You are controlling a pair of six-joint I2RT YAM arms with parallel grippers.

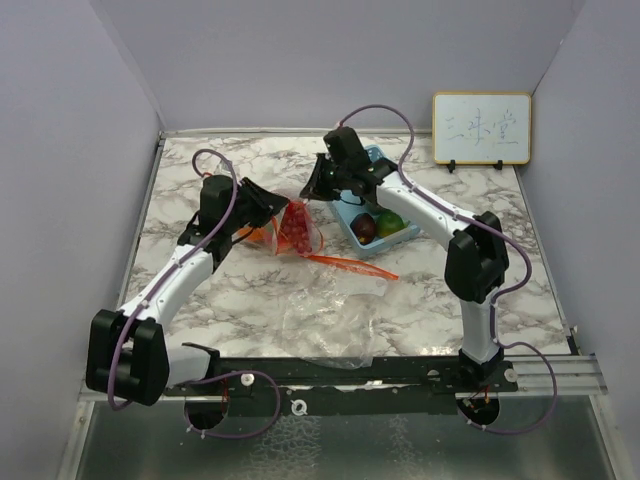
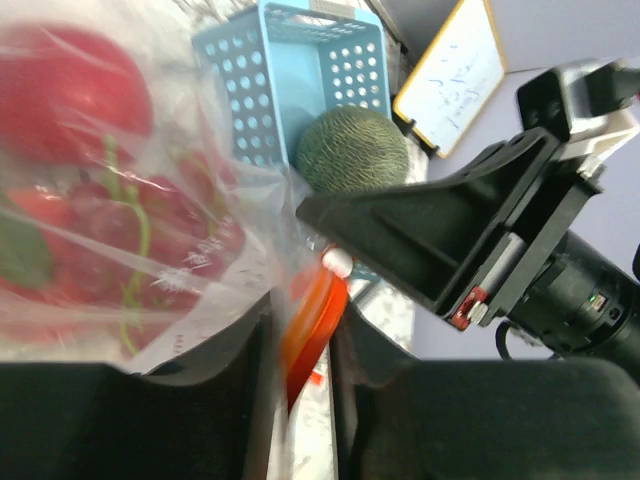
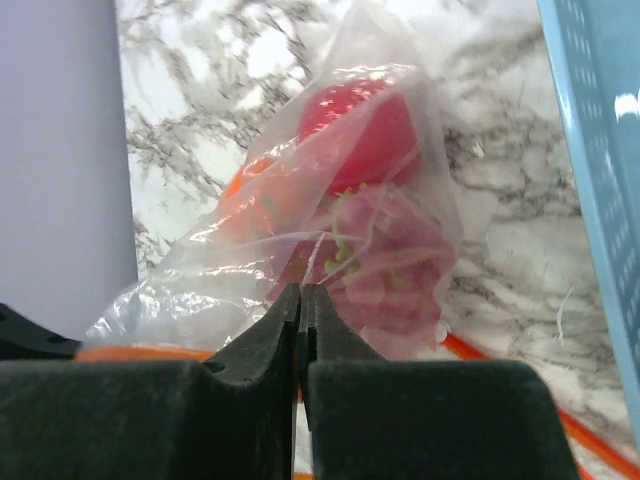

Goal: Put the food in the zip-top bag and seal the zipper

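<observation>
The clear zip bag (image 1: 295,225) holds red and orange produce and grapes, also seen through its film in the right wrist view as a red item (image 3: 355,130) above grapes (image 3: 370,260). My left gripper (image 1: 275,200) is at the bag's upper left, its fingers around the bag film and orange zipper strip (image 2: 315,320); whether they are closed on it is unclear. My right gripper (image 1: 310,190) is at the bag's upper right, shut, with its fingertips at the film; a grip on it is hard to tell.
A blue basket (image 1: 390,240) with avocado-like and green produce stands right of the bag. An empty clear bag (image 1: 330,320) and orange strip (image 1: 355,267) lie in front. A whiteboard (image 1: 481,128) stands at the back right.
</observation>
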